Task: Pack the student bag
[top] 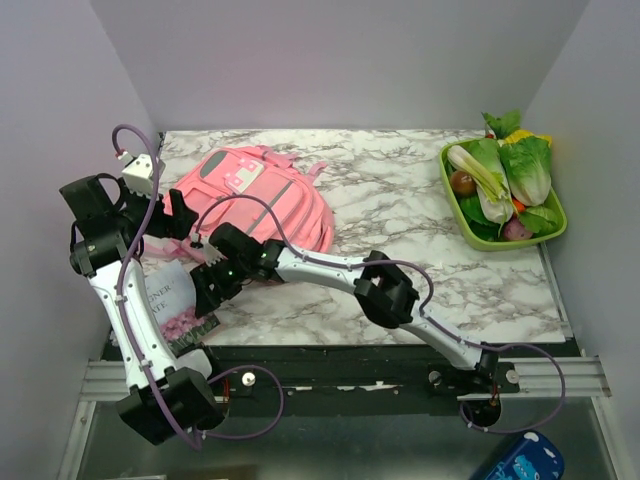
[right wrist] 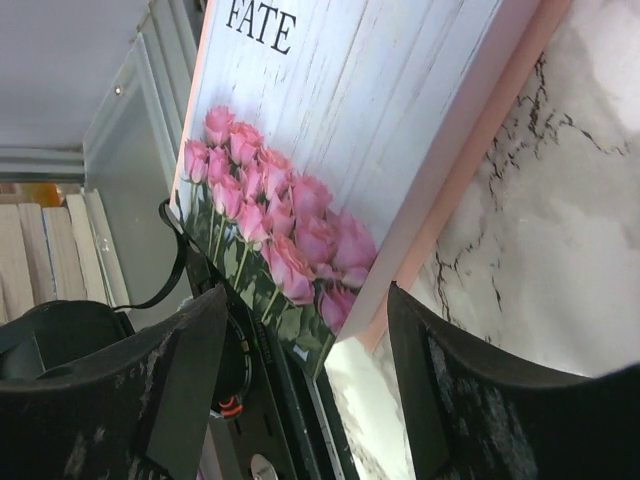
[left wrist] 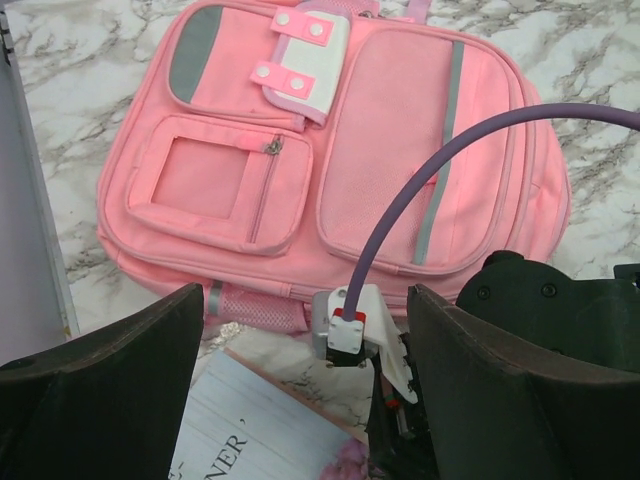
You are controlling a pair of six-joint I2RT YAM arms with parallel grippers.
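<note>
The pink student bag [top: 250,195] lies flat on the marble table at the back left, its front pockets facing up. A book [top: 178,308] with pink roses on its cover lies at the front left, by the table edge. My left gripper is open above the bag's near-left side, nothing between its fingers. Over the book's right side is my right gripper [top: 207,300]. In the right wrist view its fingers [right wrist: 190,345] stand apart, with the book's rose corner [right wrist: 290,250] seen beyond and between them. Contact with the book cannot be made out.
A green basket [top: 497,240] of vegetables stands at the right. The middle of the marble table [top: 400,190] is clear. Walls close in the sides and back. A blue item [top: 525,460] lies below the front edge, at the bottom right.
</note>
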